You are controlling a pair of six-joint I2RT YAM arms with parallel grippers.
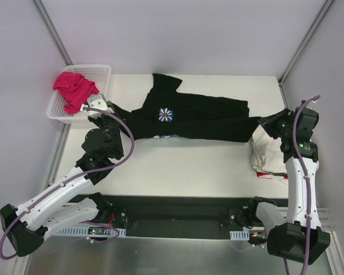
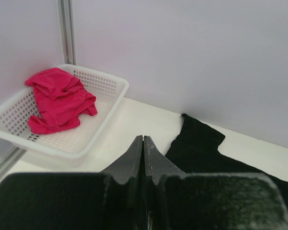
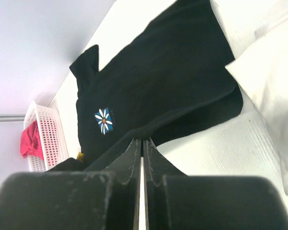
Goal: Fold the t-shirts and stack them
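Observation:
A black t-shirt (image 1: 195, 114) with a blue-and-white flower print (image 1: 165, 114) lies on the white table, its front part lifted and folding over between both grippers. My left gripper (image 1: 112, 112) holds the shirt's left end; its shut fingertips (image 2: 139, 143) show in the left wrist view, with the cloth mostly hidden behind them. My right gripper (image 1: 260, 120) is shut on the shirt's right edge, seen as a dark fold at its fingertips (image 3: 135, 146).
A white basket (image 1: 94, 77) holding red cloth (image 1: 74, 89) stands at the back left. A pile of white cloth (image 1: 266, 154) lies at the right. The front middle of the table (image 1: 178, 169) is bare.

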